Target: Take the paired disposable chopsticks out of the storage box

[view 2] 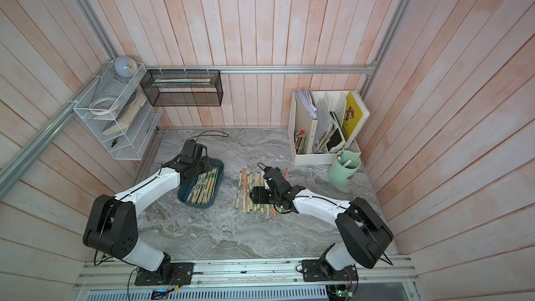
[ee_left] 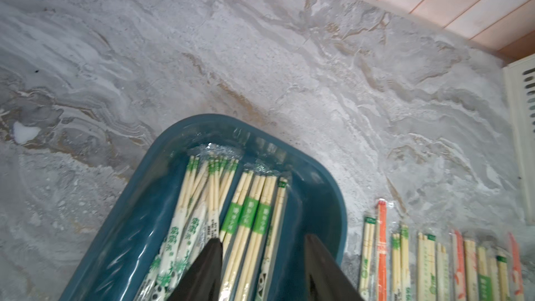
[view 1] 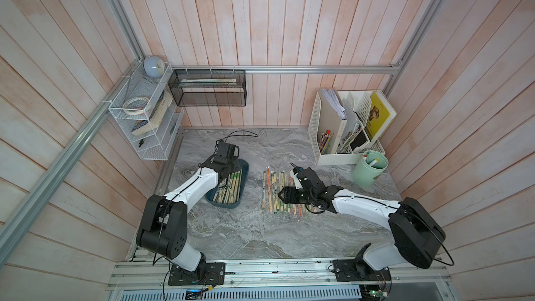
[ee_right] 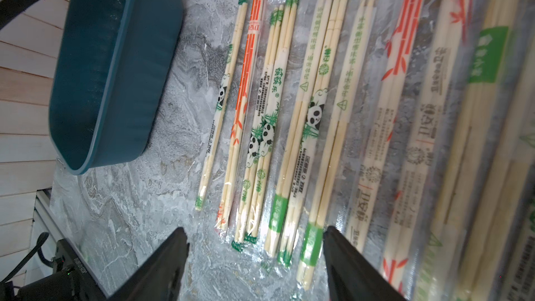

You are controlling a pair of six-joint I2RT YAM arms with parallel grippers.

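The dark blue storage box [ee_left: 333, 189] holds several wrapped chopstick pairs [ee_left: 245, 217], some with green bands, some with green print. My left gripper is open above it, and nothing shows between its fingers. To the right of the box, a row of wrapped chopstick pairs [view 1: 273, 192] lies side by side on the table, in green and red wrappers. Over that row is my right gripper, its fingers [ee_right: 171, 256] apart and no chopsticks visibly held. In the top left view its arm hides part of the row.
A white file organizer [view 1: 340, 159] and a green cup [view 1: 367, 170] stand at the back right. A black mesh basket [view 1: 209, 97] hangs on the back wall; white wire shelves [view 1: 153, 145] are at left. The front of the table is clear.
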